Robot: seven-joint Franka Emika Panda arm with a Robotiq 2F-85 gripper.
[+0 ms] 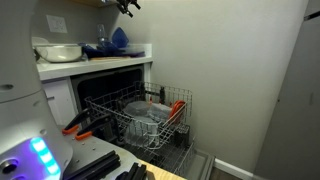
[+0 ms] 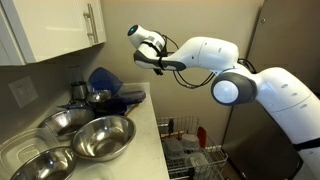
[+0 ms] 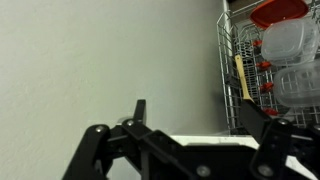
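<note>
In the wrist view, my gripper stands open, its two dark fingers spread wide with nothing between them. Past them are bare pale wall and a strip of white countertop. Part of the gripper shows at the top of exterior view 1, high above the counter. A pulled-out dishwasher rack [image 1: 178,98] holds clear plastic containers [image 3: 291,40], a red-orange item [image 3: 280,11] and a wooden-handled utensil [image 3: 241,76]. Exterior view 2 shows the white arm [image 2: 228,88] reaching over the rack toward the counter's far end.
Metal bowls [image 2: 103,138] crowd the left side of the counter [image 2: 148,150], with blue dishware [image 2: 104,80] at its far end. A white cabinet [image 2: 50,25] hangs above. The counter's right strip is clear.
</note>
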